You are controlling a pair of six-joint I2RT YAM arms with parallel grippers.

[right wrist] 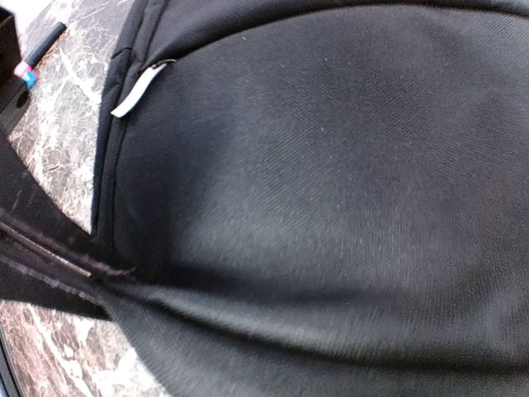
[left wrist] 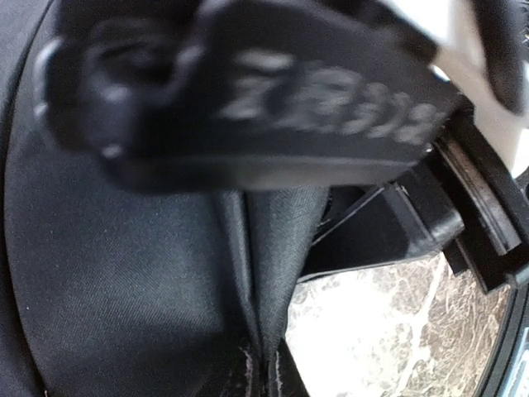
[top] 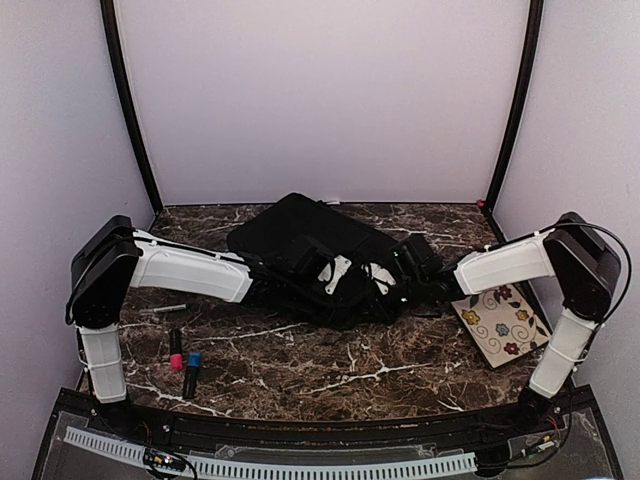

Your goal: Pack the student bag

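The black bag [top: 290, 220] lies at the back middle of the marbled table, its front partly covered by both arms. My left gripper [top: 350, 316] is at its near side, shut on a fold of bag cloth; the fold [left wrist: 277, 248] runs down between its fingertips in the left wrist view. Close beside it, my right gripper [top: 385, 312] is shut against the bag, with its fingertips hidden in the right wrist view. That view is mostly filled by the bag's smooth panel [right wrist: 347, 165], with a pale zip pull [right wrist: 139, 89] at upper left.
Two dark markers, one pink-ended [top: 176, 350] and one blue-ended [top: 191, 375], lie at front left. Behind them is a thin pale stick-like item [top: 163, 309]. A flowered notebook [top: 505, 328] lies at the right, beneath the right arm. The front middle table [top: 330, 375] is clear.
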